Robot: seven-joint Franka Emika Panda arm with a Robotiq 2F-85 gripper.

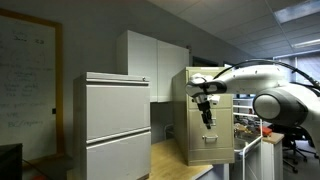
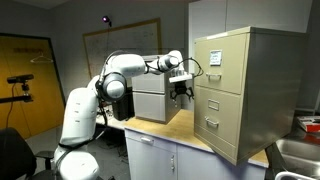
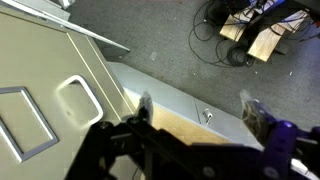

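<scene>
My gripper (image 1: 207,118) hangs fingers-down and open in front of the beige filing cabinet (image 1: 209,153) in exterior view 1. In exterior view 2 the gripper (image 2: 181,98) is level with the drawers, left of the beige cabinet (image 2: 222,84). Nothing shows between the spread fingertips in the wrist view. Metal drawer handles (image 3: 86,97) lie to the left there, apart from the fingers. A lower drawer handle (image 2: 212,124) also shows in exterior view 2.
A light grey two-drawer cabinet (image 1: 113,112) stands on the wooden worktop (image 1: 170,164). White cupboards (image 1: 153,55) hang on the wall behind. Bare worktop (image 2: 178,124) lies between the two cabinets. Cables and small items (image 3: 240,30) are on the floor side.
</scene>
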